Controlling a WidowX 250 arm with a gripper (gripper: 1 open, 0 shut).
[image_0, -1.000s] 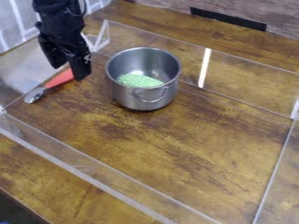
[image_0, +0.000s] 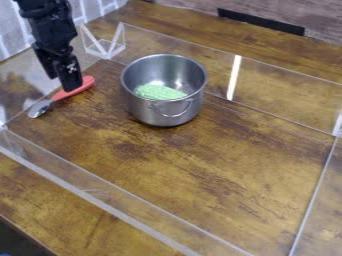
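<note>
My black gripper (image_0: 64, 70) hangs at the upper left, open, tilted down over a red-handled spoon (image_0: 72, 89), whose metal end points toward the lower left. Whether the fingertips touch the handle cannot be told. A steel pot (image_0: 163, 108) with a wire handle stands right of the spoon, with a pale green object (image_0: 159, 92) inside it.
Clear plastic walls border the wooden table (image_0: 227, 190) on several sides. A white strip (image_0: 234, 77) stands right of the pot. The right and front of the table are clear.
The gripper has moved left, away from the pot, and now sits over the spoon's handle. The pot and spoon look unmoved.
</note>
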